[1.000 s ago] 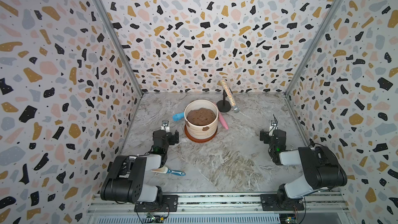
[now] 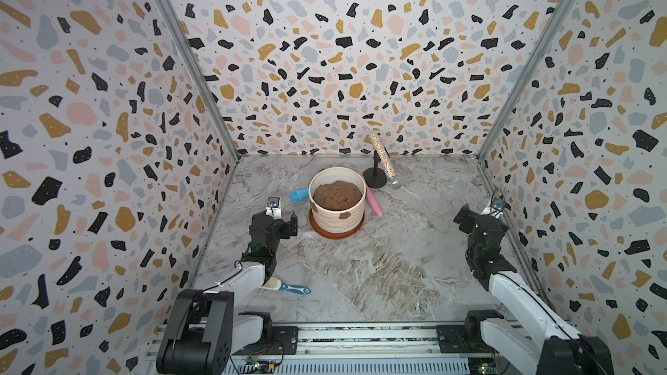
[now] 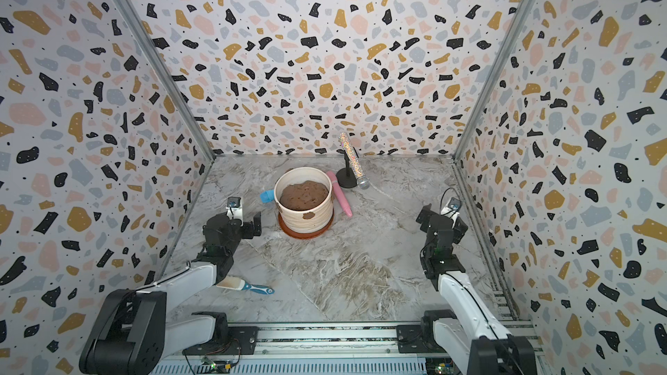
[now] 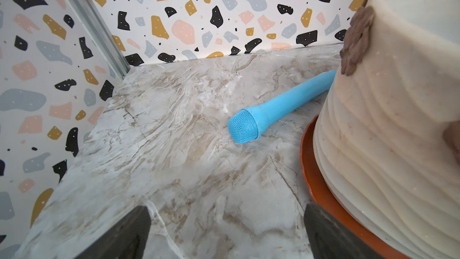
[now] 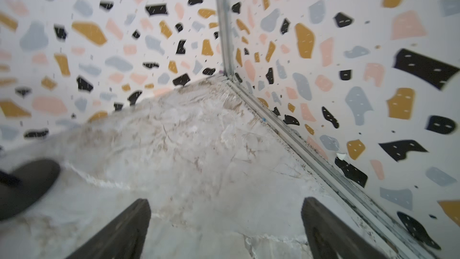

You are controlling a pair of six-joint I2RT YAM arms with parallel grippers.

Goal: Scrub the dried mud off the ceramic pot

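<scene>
The cream ceramic pot [image 2: 338, 221] stands upright on an orange saucer [image 2: 321, 232], brown soil-like fill inside. Dried mud [image 2: 344, 215] clings to its front near the rim, and a further mud patch [image 4: 357, 39] shows on its left side in the left wrist view. Toward the front left lies a brush [image 3: 248, 286] with a blue-and-white handle; the left arm partly covers its head. My left gripper is open and empty, just left of the pot. Far to the right, my right gripper is open over bare tabletop, nothing between its fingers.
A blue microphone [image 4: 282, 105] lies behind the pot's left side, and a pink one [image 3: 340, 196] lies to its right. Behind, a glittery microphone [image 2: 384, 158] leans on a black stand [image 2: 375, 178]. The marble tabletop [image 2: 410, 250] is clear at centre and right.
My right arm has swung outward to the right, its gripper turning and shifting toward the right wall. The left arm has shifted slightly left. The pot, brush and microphones are unmoved.
</scene>
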